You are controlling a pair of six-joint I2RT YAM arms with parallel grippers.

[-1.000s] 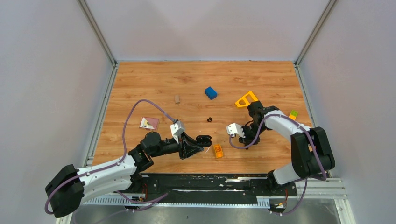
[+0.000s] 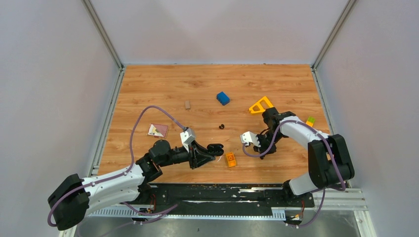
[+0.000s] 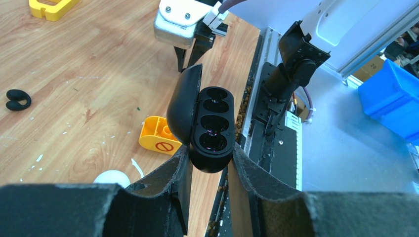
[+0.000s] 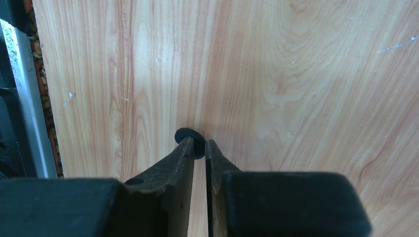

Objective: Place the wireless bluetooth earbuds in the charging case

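The black charging case (image 3: 212, 143) hangs in my left gripper, lid open, its wells empty; from above, the case (image 2: 215, 149) is left of the orange brick. My right gripper is low over the table at a small black earbud piece (image 4: 185, 133), its fingers part open around or just beside it; whether they grip it I cannot tell. Another dark earbud item (image 2: 221, 126) lies mid-table, shown also as black pieces (image 3: 16, 101) in the left wrist view.
An orange brick (image 2: 230, 159), a blue brick (image 2: 223, 98), a yellow triangle frame (image 2: 255, 108), a small card (image 2: 157, 130) and a tan block (image 2: 187, 104) lie around. The back of the table (image 2: 207, 79) is clear.
The right gripper has shifted very slightly; the left arm and the case in it have not moved.
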